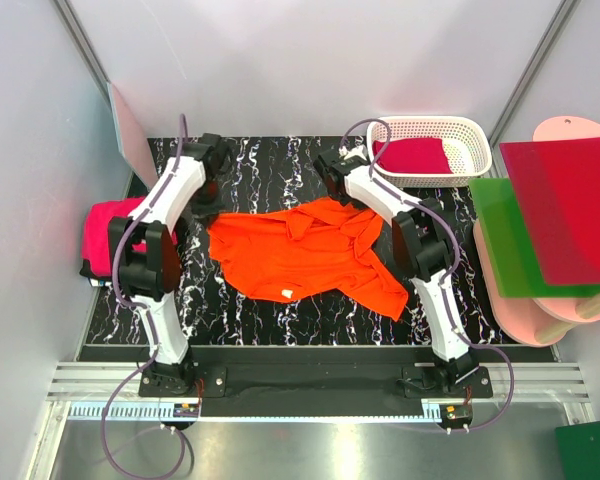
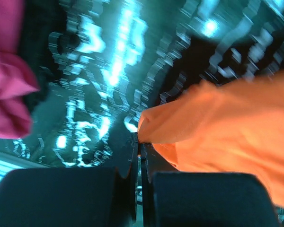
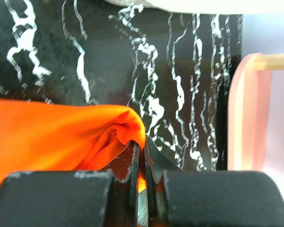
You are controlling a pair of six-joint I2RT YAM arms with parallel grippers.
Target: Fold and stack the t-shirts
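Note:
An orange t-shirt (image 1: 300, 258) lies spread and wrinkled on the dark marbled table. My left gripper (image 1: 208, 214) is at its upper left end. In the left wrist view the left gripper is shut on a thin edge of the orange shirt (image 2: 213, 125). My right gripper (image 1: 352, 202) is at the shirt's upper edge. Bunched orange cloth (image 3: 125, 125) reaches in between the right gripper's (image 3: 144, 144) fingers in the right wrist view; they stand close together, and whether they grip it I cannot tell.
A folded pink-red pile (image 1: 108, 238) lies at the left edge, close by my left arm. The white basket (image 1: 470, 150) at the back right holds a red folded cloth (image 1: 412, 156). A pink stand (image 1: 495, 290) borders the right side. Bare table shows in front of the shirt.

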